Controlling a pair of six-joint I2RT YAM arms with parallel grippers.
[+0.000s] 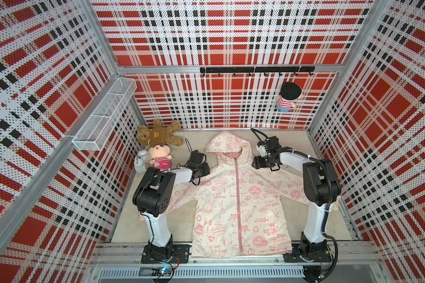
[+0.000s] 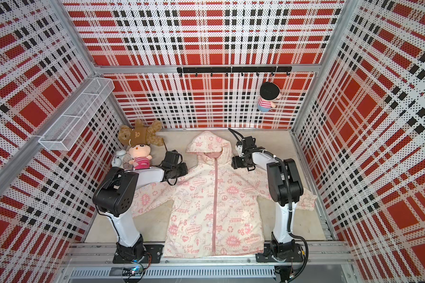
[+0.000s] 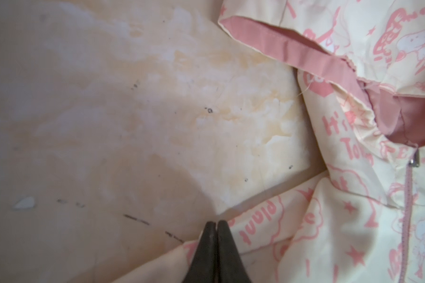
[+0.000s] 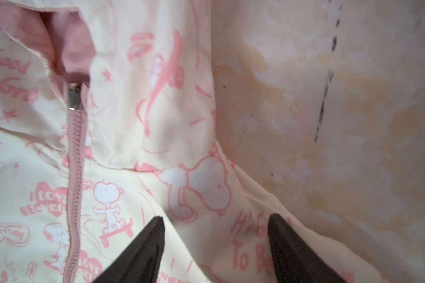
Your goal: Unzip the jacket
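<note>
The pink-print cream jacket [image 1: 214, 212] lies flat, hood [image 2: 205, 141] toward the back. Its zipper [image 4: 74, 179] runs down the middle, with the metal pull [image 4: 74, 96] at the collar. My left gripper is over the left shoulder and sleeve edge, its fingers nearly together; whether they grip anything is unclear. My right gripper is over the other shoulder, right of the zipper, fingers apart with fabric below them.
A brown teddy bear [image 1: 153, 136], a doll [image 1: 160, 160] and a grey item [image 1: 139, 161] sit at the back left. A wire basket [image 1: 99, 122] and another doll [image 1: 286, 101] hang on the walls. Bare table [image 2: 146, 226] flanks the jacket.
</note>
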